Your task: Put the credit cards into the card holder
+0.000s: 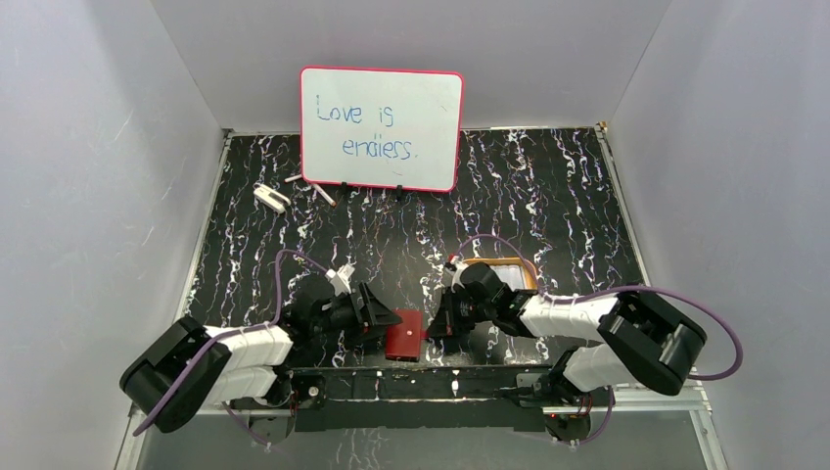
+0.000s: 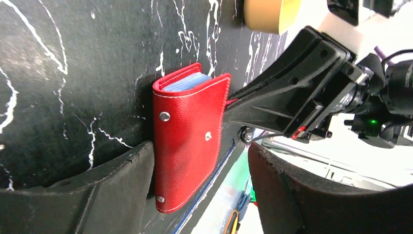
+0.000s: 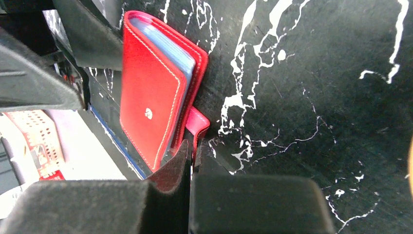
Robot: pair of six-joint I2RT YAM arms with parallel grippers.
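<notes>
The red card holder (image 1: 402,340) stands near the table's front edge between both grippers, with blue sleeves showing at its top (image 2: 184,84). My left gripper is open, its fingers either side of the holder. My right gripper is shut on the holder's thin red strap (image 3: 197,121), which sticks out from the holder's side, low down by its edge.
An orange-rimmed tray (image 1: 531,274) lies behind the right arm. A whiteboard (image 1: 382,127) stands at the back, with pens and a white eraser (image 1: 271,199) to its left. The middle of the table is clear.
</notes>
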